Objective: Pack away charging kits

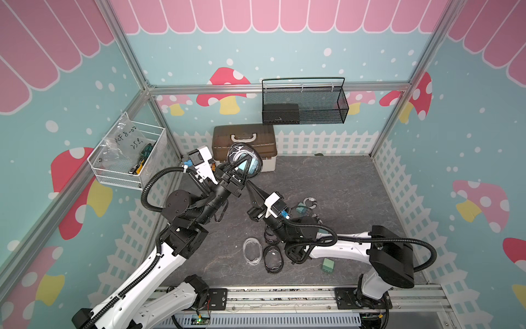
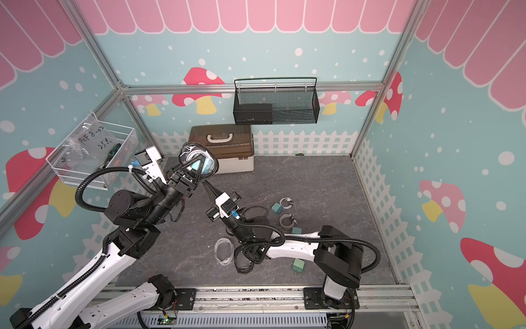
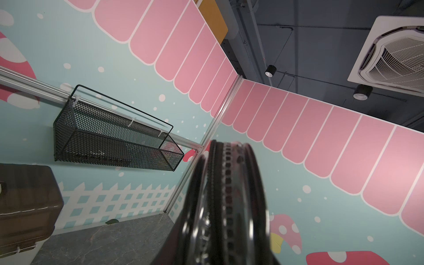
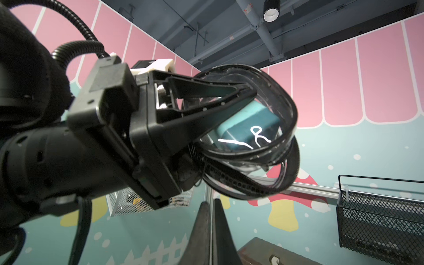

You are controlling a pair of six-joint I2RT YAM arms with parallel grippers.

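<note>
A round clear case point(image 4: 289, 108) with a black zippered rim has a teal charger point(image 4: 251, 121) and a pale cable inside. My left gripper point(image 1: 247, 160) is shut on it and holds it raised. Along the lower side two rim bands stand apart. Edge-on, the zipper point(image 3: 228, 198) fills the middle of the left wrist view. My right gripper is shut, its fingertips together with nothing between them, just below the case and clear of the zipper. On the floor lie a pale coiled cable point(image 1: 252, 251), a black coil point(image 1: 272, 258) and a teal block point(image 2: 277, 207) beside another coil point(image 2: 286, 203).
A brown-lidded toolbox point(image 1: 245, 139) stands at the back wall behind the case. A black mesh basket point(image 1: 317, 112) hangs above it, and a white wire basket point(image 1: 154, 164) on the left wall. One green block point(image 1: 327, 265) lies near the front. The right rear floor is mostly clear.
</note>
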